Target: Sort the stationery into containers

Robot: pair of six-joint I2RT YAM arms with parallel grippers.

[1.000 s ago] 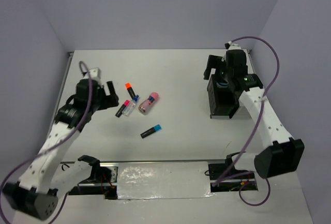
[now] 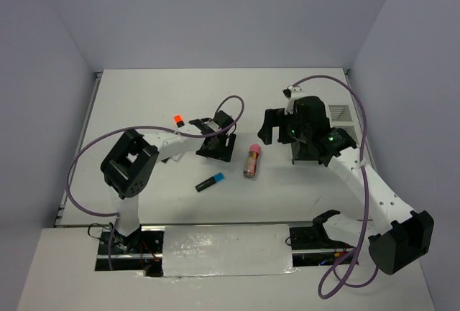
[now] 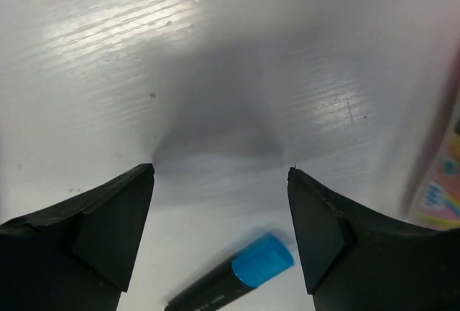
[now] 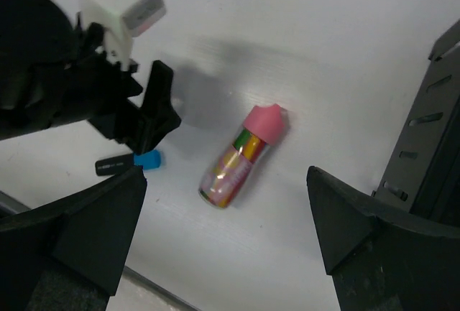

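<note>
A bottle with a pink cap and colourful body (image 2: 251,164) lies on the table between the two grippers; in the right wrist view the same bottle (image 4: 235,164) is fully visible. My left gripper (image 2: 218,154) is low over the table, left of the bottle, its fingers open and empty. Beneath it lies a black marker with a blue cap (image 2: 210,182), its blue end (image 3: 264,260) showing in the left wrist view. An orange-capped marker (image 2: 179,120) is partly covered by the left arm. My right gripper (image 2: 270,126) hangs open and empty, up and right of the bottle.
A black container (image 2: 305,154) stands at the right, partly hidden under the right arm; its slotted wall (image 4: 413,138) edges the right wrist view. A pale grey slotted container (image 2: 340,113) is to the right of it. The back middle of the table is clear.
The pink-capped bottle has shifted right and toward the front. My left gripper came from the left to the middle. The right arm has swung left.
</note>
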